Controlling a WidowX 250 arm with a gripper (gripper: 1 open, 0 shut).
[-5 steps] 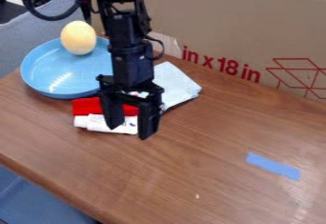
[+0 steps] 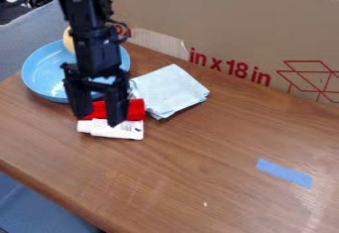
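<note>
My gripper point(image 2: 97, 108) hangs open over a red object point(image 2: 130, 109) and a white tube-like object point(image 2: 113, 129) lying side by side on the wooden table; whether its fingers touch them I cannot tell. The blue plate point(image 2: 46, 78) is behind and left of the gripper, partly hidden by the arm. A pale folded cloth point(image 2: 175, 88) lies to the right of the gripper. A yellow round object point(image 2: 67, 37) is mostly hidden behind the arm.
A cardboard box point(image 2: 239, 29) lines the back of the table. A blue tape strip point(image 2: 283, 173) lies at the right. The front and right of the table point(image 2: 185, 177) are otherwise clear.
The gripper has moved left and slightly back, uncovering more of the cloth and hiding more of the yellow object and plate.
</note>
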